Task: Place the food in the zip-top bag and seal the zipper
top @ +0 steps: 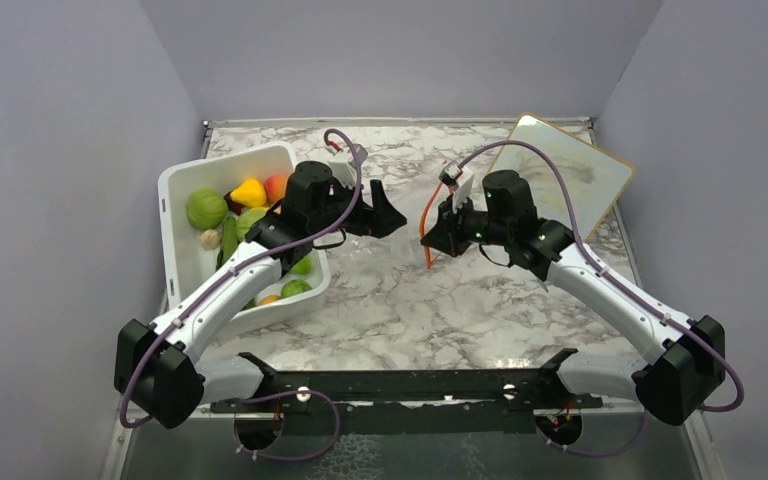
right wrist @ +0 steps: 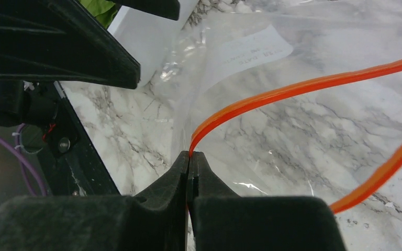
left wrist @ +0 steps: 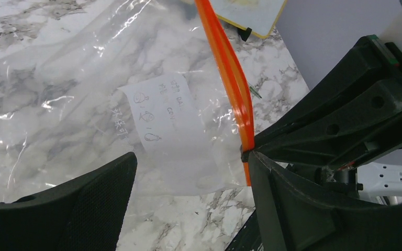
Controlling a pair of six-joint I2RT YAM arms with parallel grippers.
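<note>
A clear zip top bag with a paper label and an orange zipper fills the left wrist view. My right gripper is shut on the bag's zipper edge, holding it above the table at centre. My left gripper stands part open just left of it, its fingers around nothing visible, close to the bag's near side. In the top view, food such as a green cabbage and a yellow pepper sits in the white bin at left, partly hidden by my left arm.
The white bin occupies the left of the marble table. A board with yellow edging lies at the back right, with a thin pen-like item near it. The front middle of the table is clear.
</note>
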